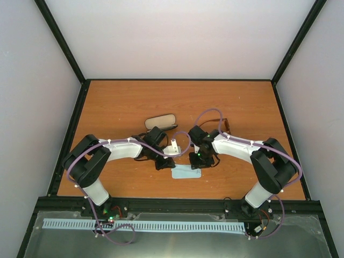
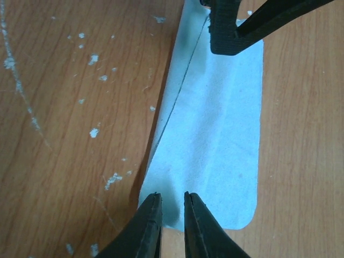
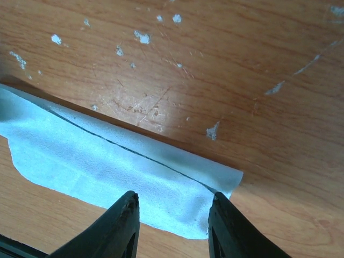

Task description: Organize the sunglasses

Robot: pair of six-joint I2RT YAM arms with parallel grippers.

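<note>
Brown sunglasses [image 1: 227, 125] lie behind my right arm, partly hidden, and a beige case [image 1: 159, 121] with a dark edge lies behind my left arm. A folded light blue cloth [image 1: 185, 174] [image 2: 215, 140] [image 3: 107, 166] is at the front middle. My left gripper [image 1: 167, 165] is shut over one end of the cloth, with nothing clear between its fingertips. My right gripper [image 1: 194, 164] stands open over the cloth's other end, its fingers apart and empty.
The wooden table [image 1: 123, 97] is clear at the back and sides. The two arms are close together at the front middle. In the left wrist view, dark parts of the other gripper reach in at the top.
</note>
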